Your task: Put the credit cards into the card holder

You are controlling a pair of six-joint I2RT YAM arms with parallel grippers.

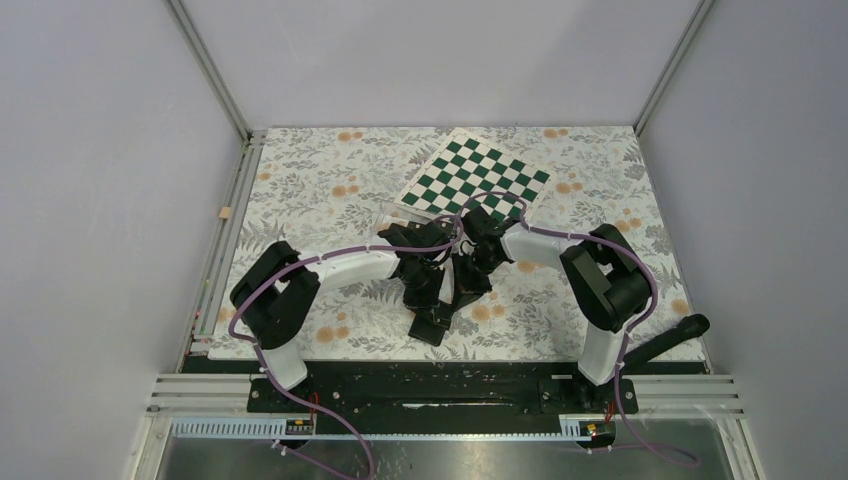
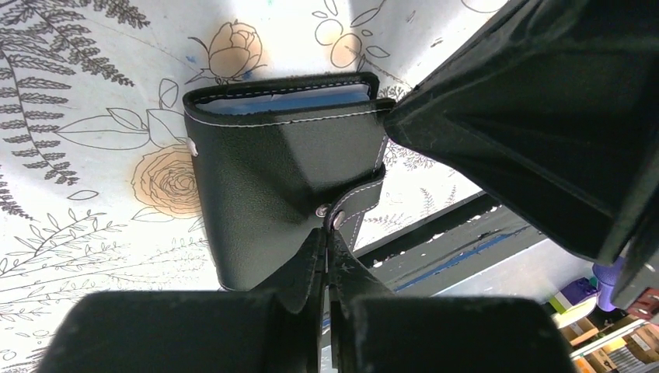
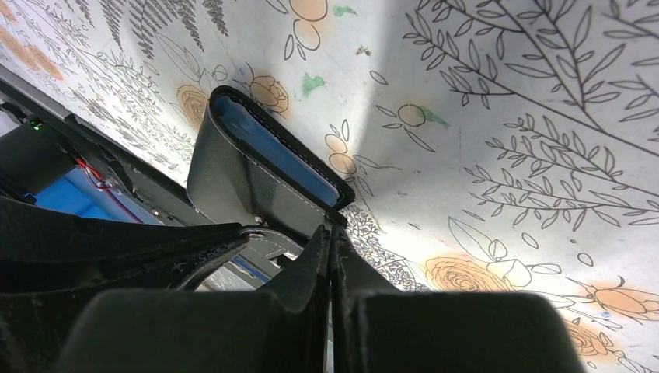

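Observation:
The black leather card holder [image 2: 272,171] lies closed on the patterned table, partly under both arms in the top view. Pale blue inserts [image 2: 295,101] show in its open top edge. Its strap [image 2: 361,198] stands unsnapped, with the snap stud uncovered on the cover. My left gripper is shut, the strap's end between its fingertips. At the holder's upper corner on the strap side, my right gripper is shut and touches the edge; whether it pinches any leather cannot be told. No loose credit cards can be made out clearly.
Behind the arms lies a green-and-white checkered board [image 1: 480,175]. A clear-edged container [image 1: 390,215] sits partly hidden behind the left arm. The holder rests close to the table's front edge. The left side of the table is free, but a black cylindrical object lies at the right front corner.

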